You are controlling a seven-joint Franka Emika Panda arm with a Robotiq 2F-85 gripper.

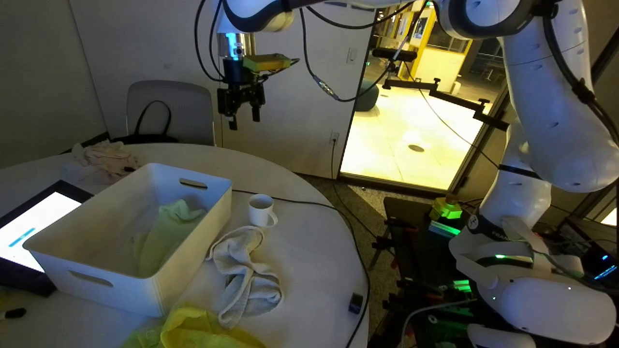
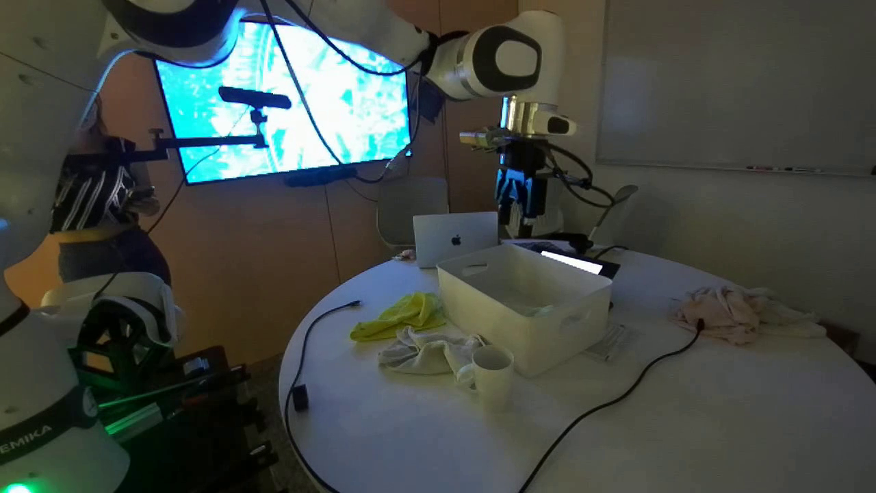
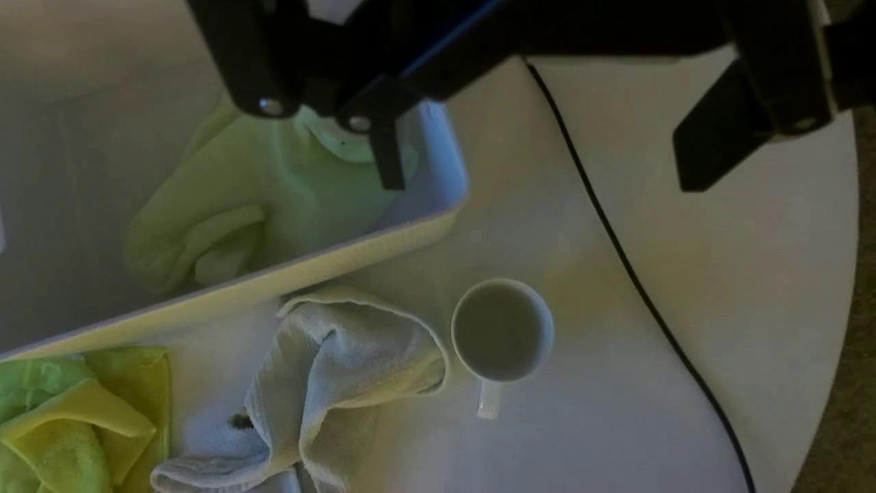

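High over the table hangs my gripper [image 1: 244, 123], open, with nothing between its fingers. In the wrist view its fingers lie across the top, one over the bin's corner and the other over bare table. The white bin [image 1: 107, 272] holds a pale green cloth [image 1: 174, 226] at its inner side. A grey-white towel [image 3: 361, 353] lies crumpled on the table beside the bin. Next to that towel stands a white mug [image 3: 502, 333], upright, its handle turned away from the bin. A yellow-green cloth [image 2: 402, 316] rests by the bin's other end.
A black cable [image 3: 632, 267] crosses the table beyond the mug. In exterior view 2 a laptop [image 2: 456, 234] stands behind the bin, and a pinkish cloth heap [image 2: 727, 312] lies at the right. Bare table [image 2: 657, 427] spreads across the near right.
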